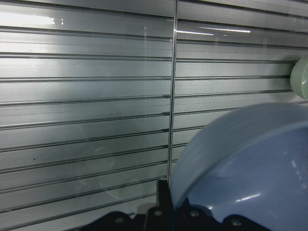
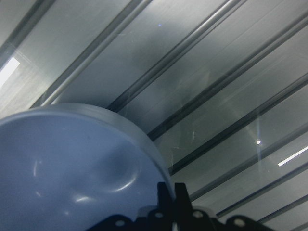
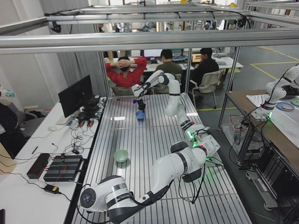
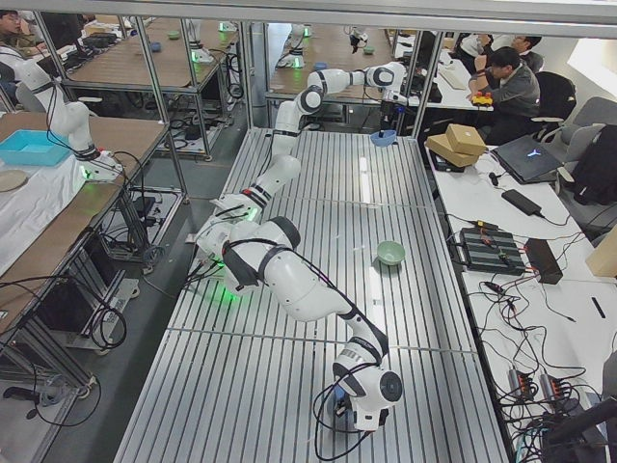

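In the left wrist view my left gripper is shut on the rim of a blue bowl (image 1: 245,178). In the right wrist view my right gripper is shut on the rim of another blue bowl (image 2: 82,163). One blue bowl (image 3: 140,115) shows at the table's far end under an arm in the camera left view; the camera right view shows the other, at the opposite end under the other arm (image 4: 362,386). A green bowl (image 4: 390,253) stands between them.
The slatted metal table (image 4: 328,174) is mostly clear, with the arms mounted along one side. A white side desk (image 3: 28,205) holds a monitor, boxes and cables along the other.
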